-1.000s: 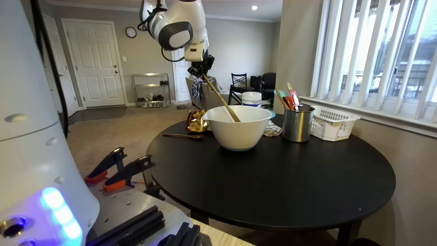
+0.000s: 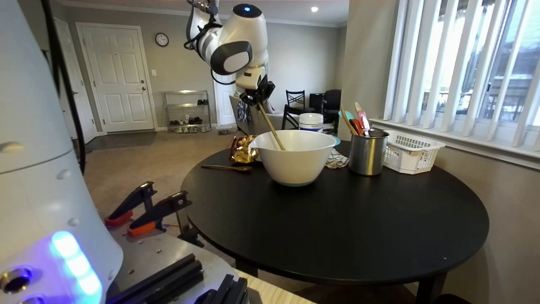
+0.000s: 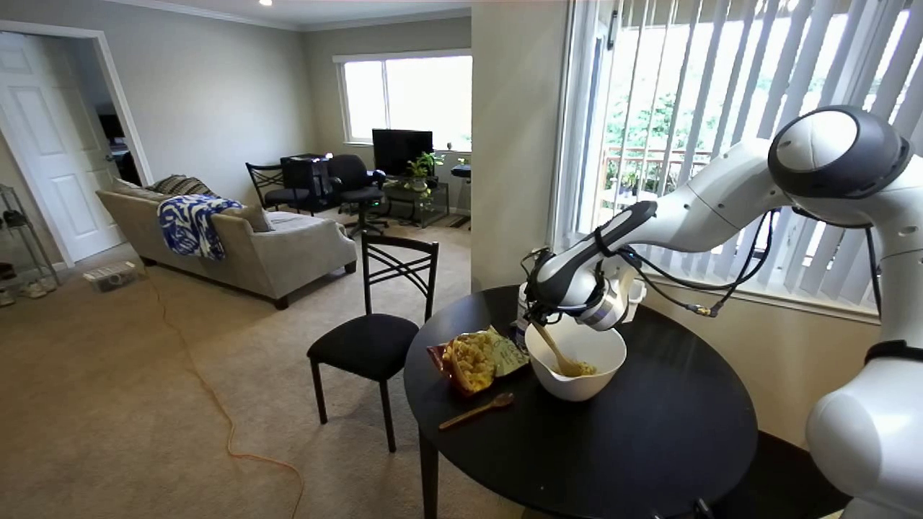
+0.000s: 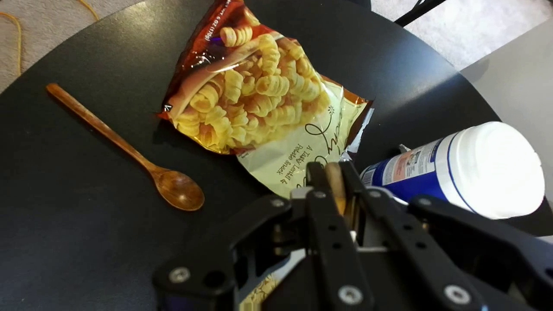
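Observation:
My gripper [image 2: 259, 101] is shut on the upper end of a long wooden spoon [image 2: 271, 126], above the left side of a white mixing bowl [image 2: 296, 158]. The spoon slants down into the bowl. In exterior view 2 its lower end rests by some yellowish food [image 3: 584, 368] at the bottom of the bowl. From the wrist, the handle's end [image 4: 335, 184] shows pinched between the two black fingers. Most of the bowl is hidden behind the gripper in that view.
Beside the bowl lie an open snack bag [image 4: 259, 98] and a second wooden spoon [image 4: 127, 147]. A white-lidded tub [image 4: 456, 168] stands close by. A metal utensil pot [image 2: 368, 154] and a white basket [image 2: 412, 152] sit to the right. The table's front [image 2: 329, 228] is clear.
My gripper has moved a little right and lower in exterior view 1, still holding the spoon. The spoon now stands steeper and reaches deeper into the bowl, which has stayed in place.

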